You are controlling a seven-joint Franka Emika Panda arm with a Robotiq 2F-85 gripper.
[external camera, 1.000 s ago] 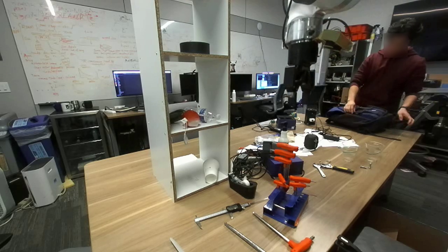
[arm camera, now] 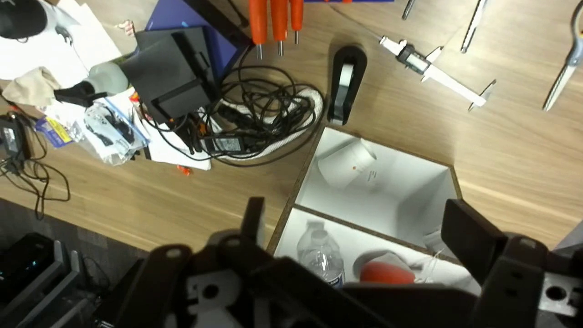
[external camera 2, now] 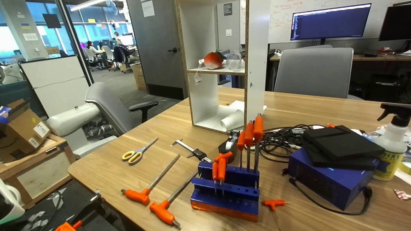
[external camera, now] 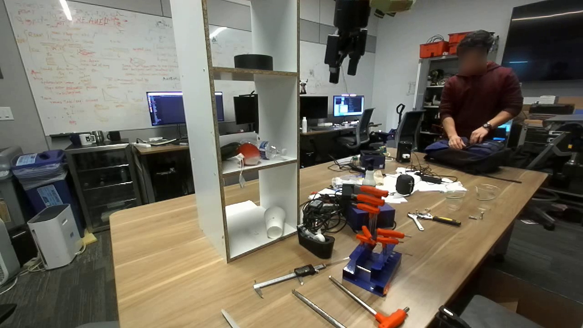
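My gripper (external camera: pixel 343 75) hangs high to the right of the white shelf unit (external camera: pixel 192 136) in exterior view 1. It stands open, and in the wrist view its two fingers (arm camera: pixel 471 240) are wide apart with nothing held between them. On the shelf's lowest level a white cup (external camera: pixel 274 222) lies on its side. The middle level holds a red round object (external camera: pixel 249 153) with a tag and a clear plastic bottle (arm camera: pixel 321 256). A black round object (external camera: pixel 253 62) rests on the upper level. The gripper is out of view in exterior view 2.
A blue tool rack (external camera 2: pixel 227 192) with orange-handled hex keys stands on the table. Calipers (external camera 2: pixel 190 148), scissors (external camera 2: pixel 139 152), a tape dispenser (arm camera: pixel 347 82) and tangled cables (arm camera: pixel 268 115) lie nearby. A person (external camera: pixel 481 98) stands at the far end. Table left of the shelf is clear.
My arm has risen and moved left toward the shelf in exterior view 1. At the far end, the person has shifted left and leans over the backpack. The shelf's contents look unmoved.
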